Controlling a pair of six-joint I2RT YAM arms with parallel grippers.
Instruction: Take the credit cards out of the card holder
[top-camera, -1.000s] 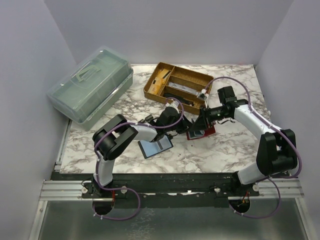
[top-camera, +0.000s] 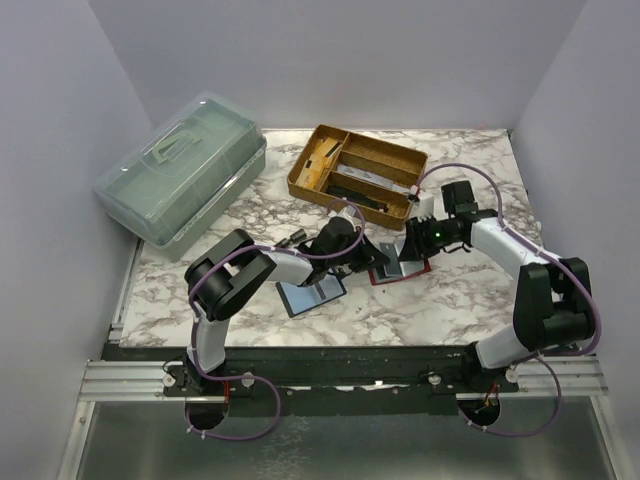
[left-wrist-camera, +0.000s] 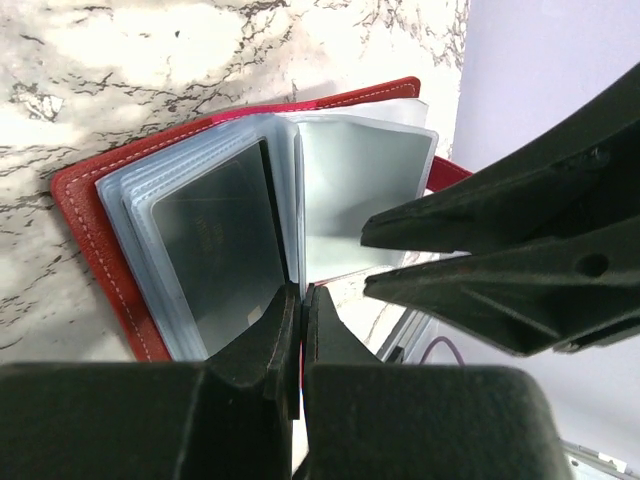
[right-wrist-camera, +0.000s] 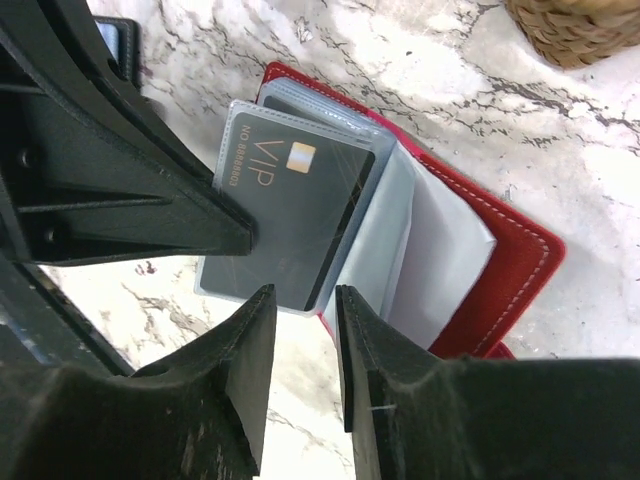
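The red card holder (right-wrist-camera: 515, 260) lies open on the marble table, with dark cards in clear sleeves; a black card marked VIP (right-wrist-camera: 292, 220) shows in the right wrist view. My left gripper is shut at the edge of the clear sleeves; whether anything thin is between its fingertips is unclear. My right gripper is part open over the holder's right half, its fingertips at the edge of the VIP card's sleeve and a white sleeve. In the left wrist view its dark fingers (left-wrist-camera: 500, 230) hang over the white sleeve.
A brown divided box (top-camera: 400, 160) with assorted items stands behind the holder. A clear lidded bin (top-camera: 180, 160) is at the back left. A blue-grey flat object (top-camera: 300, 300) lies left of the holder. Grey walls bound the table.
My right arm has shifted a little toward the right and front, uncovering more of the holder in the top view. The left arm has stayed nearly still.
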